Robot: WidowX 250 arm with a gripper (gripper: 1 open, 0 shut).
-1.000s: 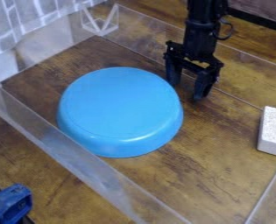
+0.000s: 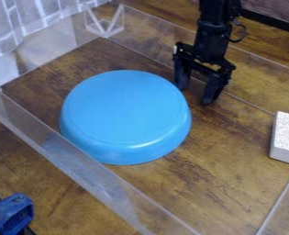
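Note:
A black robot arm reaches down from the top, with its gripper (image 2: 198, 77) low over the wooden floor beside the upper right side of a large blue upturned bowl or lid (image 2: 125, 114). The gripper's dark fingers are apart, with bare wood visible between them, so it is open and holds nothing.
A white block (image 2: 283, 137) lies at the right. Clear walls or strips border the work area. A blue object (image 2: 7, 215) sits at the bottom left, outside the border. Bare wood lies left of and below the bowl.
The arm and gripper have shifted very slightly. The blue bowl and white block look unmoved.

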